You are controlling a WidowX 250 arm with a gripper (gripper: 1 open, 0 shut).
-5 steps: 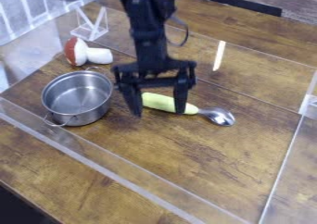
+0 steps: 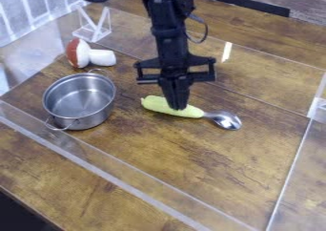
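The black gripper (image 2: 176,82) hangs near the middle of the camera view, just above a yellow-green handled piece (image 2: 167,106) that lies on the wooden table, with a silver spoon head (image 2: 222,121) at its right end. The gripper's fingertips are small and dark, and I see nothing held between them; it looks shut. A steel pot (image 2: 78,102) stands to the left of the spoon.
A red and white object (image 2: 79,54) and a white piece (image 2: 102,58) lie at the back left, near a white wire stand (image 2: 93,25). The table's front and right (image 2: 216,182) are clear.
The gripper has shut above the spoon's handle. The spoon and pot look unmoved.
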